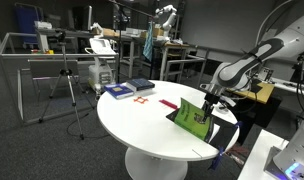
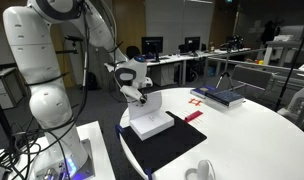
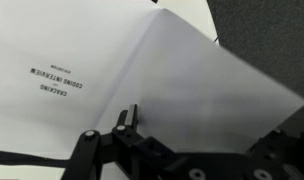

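Note:
A thick green book [image 1: 195, 120] lies on a black mat with its front cover tilted up. The cover's green outer face shows in exterior view 1. From the other side, in exterior view 2, the white book block [image 2: 152, 124] rests below the raised front cover. My gripper [image 2: 140, 97] is close against that cover's upper edge. In the wrist view a white title page [image 3: 57, 80] with small print fills the left, and the raised cover [image 3: 207, 90] slants across the right. Dark fingers [image 3: 130, 118] touch or nearly touch it; their grip is unclear.
The black mat [image 2: 177, 145] surrounds the book on the white round table [image 1: 132, 118]. A red object [image 2: 193, 116] and dark blue books [image 2: 223, 99] lie further off. Much of the table is clear.

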